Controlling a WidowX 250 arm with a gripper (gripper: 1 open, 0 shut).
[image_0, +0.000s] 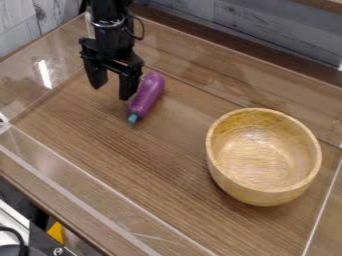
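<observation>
My black gripper (110, 72) hangs over the upper left of the wooden surface, its fingers open and pointing down. Just to its right lies a purple elongated object (146, 97) with a teal tip, lying diagonally on the wood with nothing holding it.
A large yellow bowl (263, 156) sits at the right. The middle and lower part of the wooden surface (134, 190) are clear. A grey wall (267, 30) runs along the back right.
</observation>
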